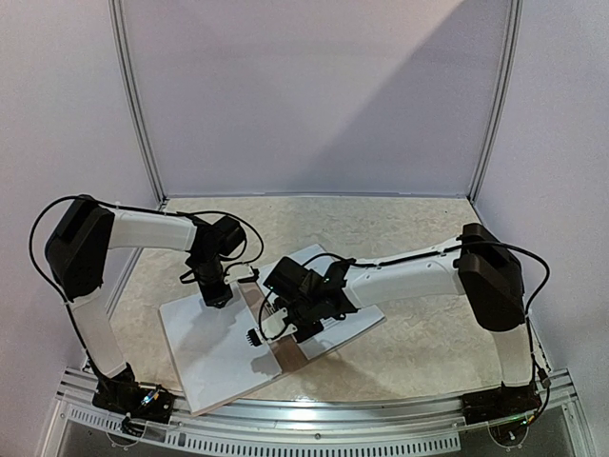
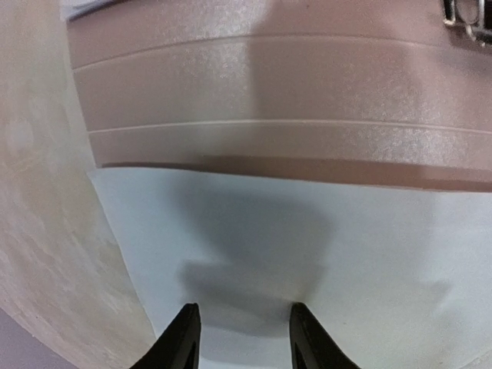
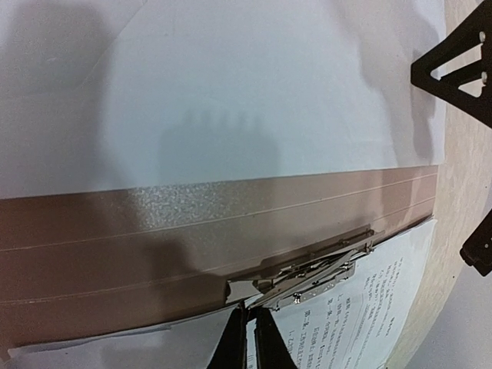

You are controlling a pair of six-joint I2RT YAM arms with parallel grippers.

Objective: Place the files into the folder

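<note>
An open brown folder lies on the table with a white sheet over its left part and printed papers on its right. A metal clip sits along the spine. My right gripper is shut on the clip's near end, at the papers' edge. My left gripper is just above the white sheet near its upper edge, fingers somewhat apart; whether anything is between them is hard to see.
The pale table is clear around the folder, with walls at the back and sides. The two arms are close together over the folder.
</note>
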